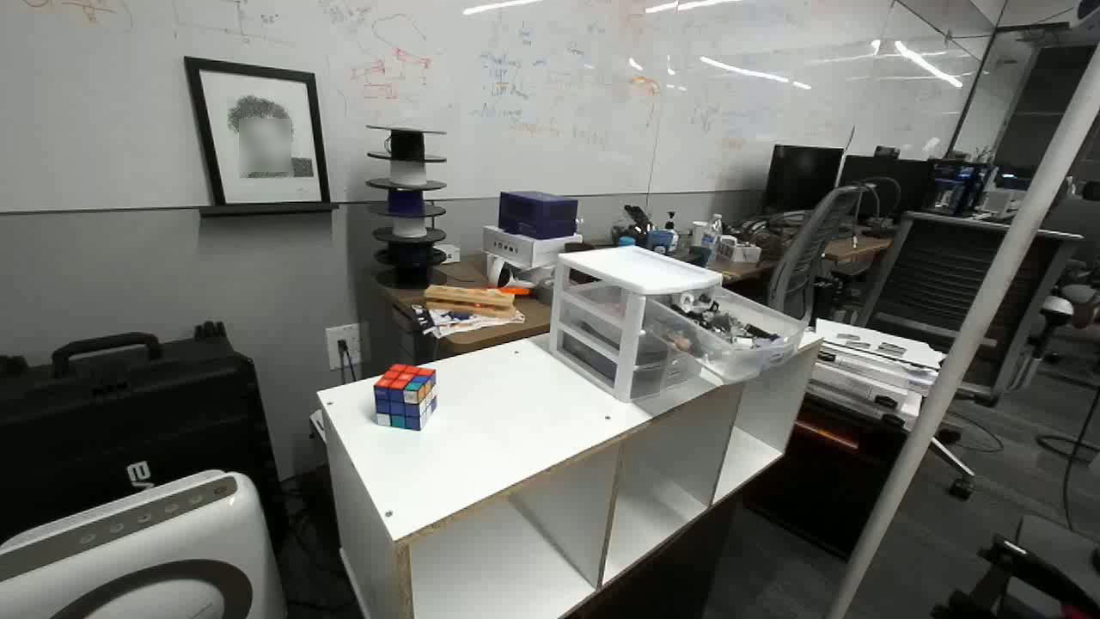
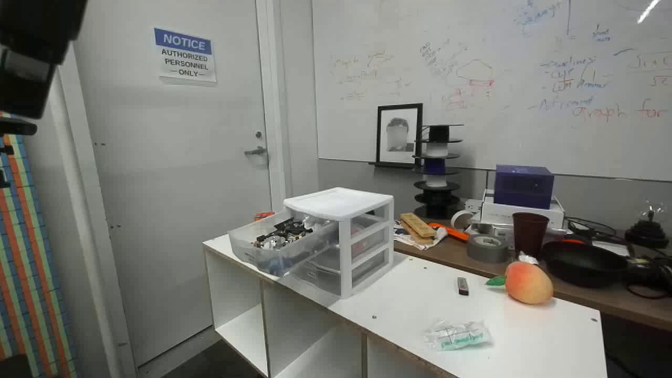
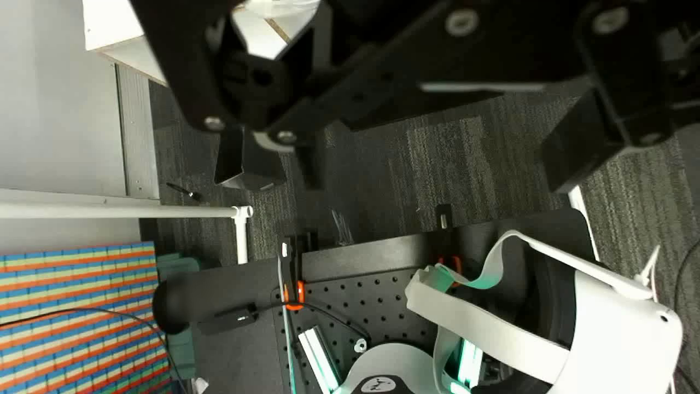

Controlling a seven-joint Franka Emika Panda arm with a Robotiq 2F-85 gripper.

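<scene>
In the wrist view my gripper is open, its dark fingers [image 3: 252,157] spread wide with nothing between them. It hangs over the floor and the robot's base area, away from the white shelf. A Rubik's cube [image 1: 405,396] sits on the shelf top [image 1: 485,413]. The white drawer unit [image 1: 639,270] has its clear top drawer [image 1: 758,346] pulled out, full of small dark and metallic parts. From the other side show a peach-like fruit [image 2: 529,283] with a green leaf, a small dark bar [image 2: 463,286] and a crumpled clear wrapper [image 2: 460,334].
Behind the shelf, a brown desk [image 2: 576,296] holds a dark pan [image 2: 583,262], a tape roll [image 2: 488,248] and boxes. A white pole [image 1: 959,361] stands in front at the right. Shelf space around the cube is clear.
</scene>
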